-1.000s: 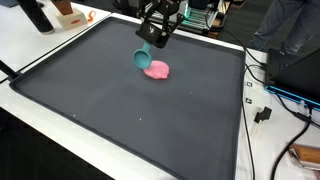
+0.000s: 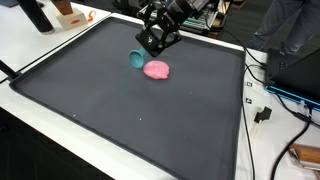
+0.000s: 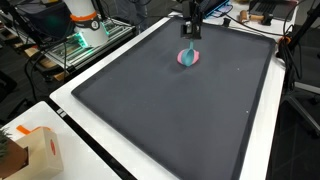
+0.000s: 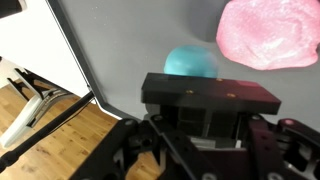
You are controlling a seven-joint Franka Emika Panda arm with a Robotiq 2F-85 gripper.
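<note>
A teal, rounded object (image 2: 136, 59), which looks like a spoon or scoop, hangs at the tip of my gripper (image 2: 149, 46). The black fingers are shut on its upper part. From the wrist, the teal bowl (image 4: 190, 62) pokes out past the gripper, whose fingers hide the rest. A flat pink object (image 2: 156, 69) lies on the grey mat, just beside the teal one in exterior view 1. In exterior view 2 the teal end (image 3: 188, 57) overlaps the pink object (image 3: 195, 60); whether they touch I cannot tell.
The grey mat (image 2: 130, 110) is clear towards its front and left. Its white border (image 3: 85, 97) frames it. Cables and a dark stand (image 2: 300, 75) are off the mat to the right. A wooden item (image 2: 72, 17) lies beyond its far-left edge.
The arm has tilted and shifted, and the teal object has moved slightly left and up, away from the pink one in exterior view 1. The pink object has stayed put.
</note>
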